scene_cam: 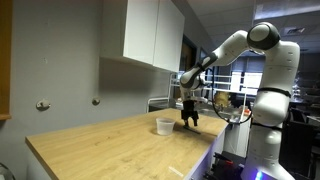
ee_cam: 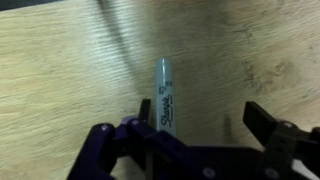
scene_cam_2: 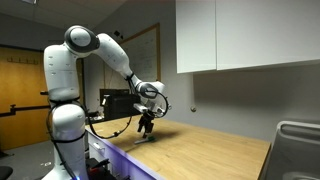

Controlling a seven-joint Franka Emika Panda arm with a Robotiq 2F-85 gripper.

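Observation:
A whitish marker (ee_cam: 166, 92) with dark lettering lies on the wooden table in the wrist view, its lower end hidden behind the gripper's dark parts. My gripper is open above the table. Its left finger appears close beside the marker in that view, and the right finger is well off to the marker's right. Nothing is held between them. In the first exterior view the gripper (scene_cam: 190, 119) points down, low over the far right part of the table. How high it is above the marker, I cannot tell.
A white bowl (scene_cam: 165, 126) stands on the table to the left of the gripper in the first exterior view. The long wooden table (scene_cam: 100, 145) is bare over its left and near parts. White cabinets (scene_cam: 150, 35) hang above its back side.

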